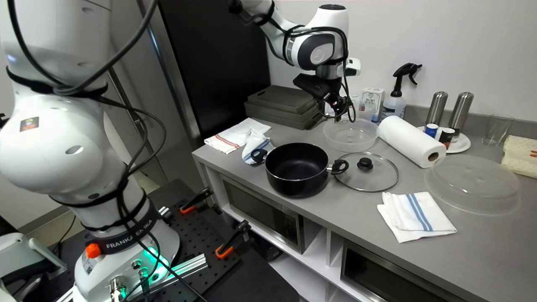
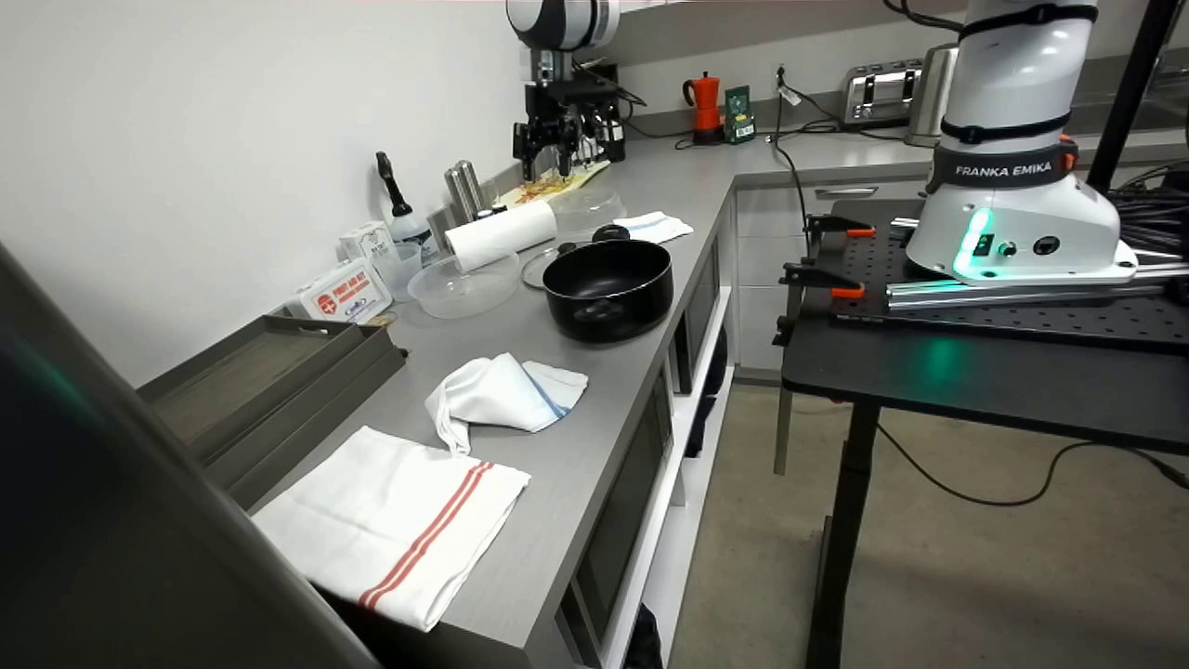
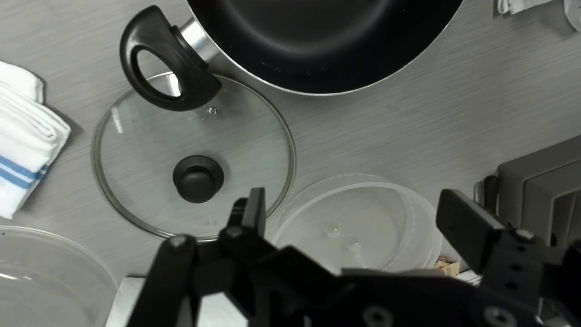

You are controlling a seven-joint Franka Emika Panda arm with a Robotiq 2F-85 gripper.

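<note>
With its fingers wide apart and empty, my gripper hangs above the back of the counter. In the wrist view a round clear plastic bowl (image 3: 348, 231) appears between the fingers, lower than they are. Left of it lies a glass lid (image 3: 141, 169) with a black knob (image 3: 198, 179), flat on the counter, one edge under the handle (image 3: 163, 65) of a black pot (image 1: 298, 173). The pot is uncovered and looks empty. A folded white towel with blue stripes (image 1: 418, 214) lies to the right of the lid in exterior view 1.
Stacked grey trays (image 1: 282, 106) stand at the back left. A paper towel roll (image 1: 411, 141), spray bottle (image 1: 394, 105) and steel mills (image 1: 459, 113) line the wall side. A clear plastic cover (image 1: 473, 183) sits farther right. Two more towels (image 2: 390, 524) (image 2: 507, 392) lie at the left end.
</note>
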